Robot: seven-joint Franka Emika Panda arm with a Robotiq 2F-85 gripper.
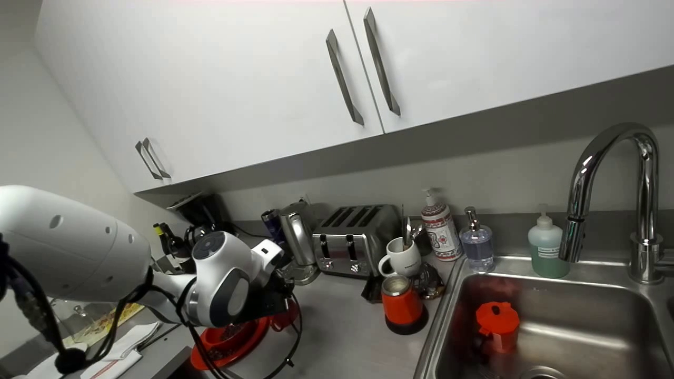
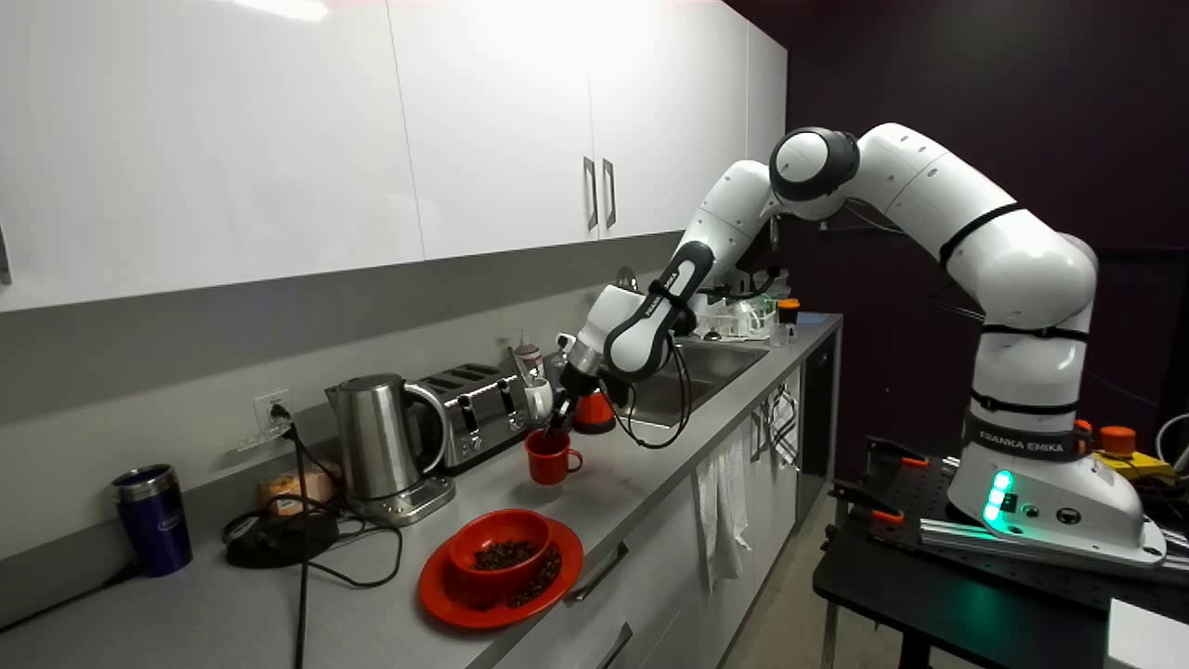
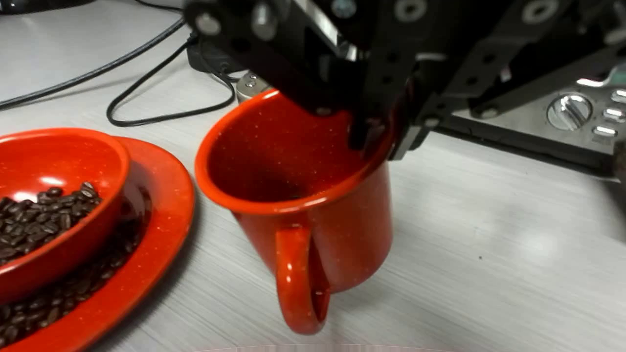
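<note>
A red mug (image 3: 358,234) hangs from my gripper, which is shut on its rim with one finger inside the cup and one outside. The mug's handle (image 3: 295,281) points toward the bottom of the wrist view. In exterior view 2 the mug (image 2: 547,459) is upright and close above the counter; whether it touches the surface I cannot tell. To its left in the wrist view, a red bowl (image 3: 108,170) holds dark coffee beans. The bowl rests on a red plate (image 3: 173,193) with more beans scattered over it.
A steel toaster (image 1: 344,249) and a kettle (image 2: 376,440) line the wall side. Black cables (image 3: 117,64) loop over the counter. An orange and black moka pot base (image 1: 403,306) stands beside the sink (image 1: 568,309). Bare counter (image 2: 641,468) lies around the mug.
</note>
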